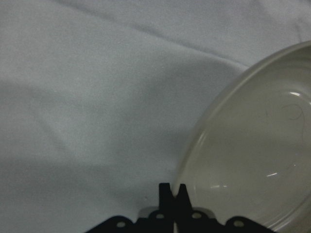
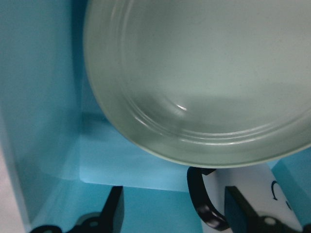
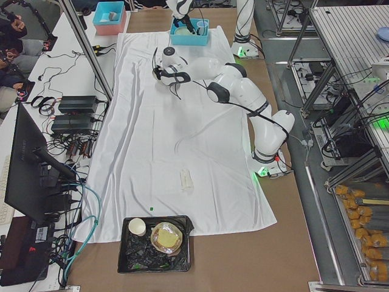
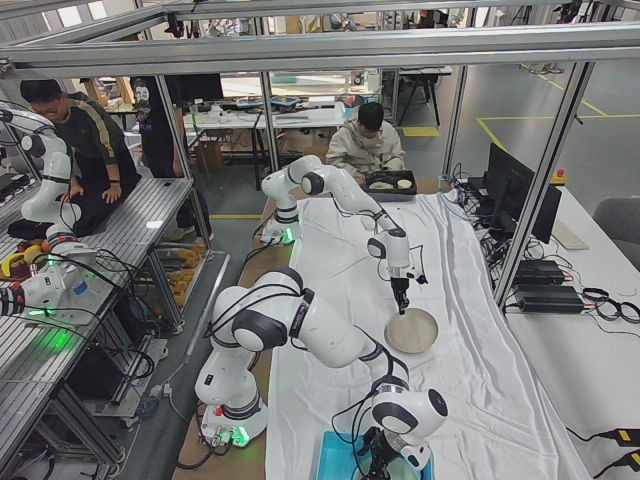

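Observation:
My left gripper (image 4: 400,300) is at the near edge of a cream plate (image 4: 411,330) on the white cloth; in the left wrist view its fingers (image 1: 165,194) are shut on the plate's rim (image 1: 199,141). My right gripper stands open inside a blue bin (image 2: 39,136), below the rim of a pale plate (image 2: 194,73); a white object with a dark band (image 2: 248,184) lies beside its right finger.
A black tray (image 3: 130,255) with a cup (image 3: 137,226) and a plate of yellow food (image 3: 167,234) sits at the far end from the bin. The cloth's middle is largely clear, apart from a small pale item (image 3: 186,179).

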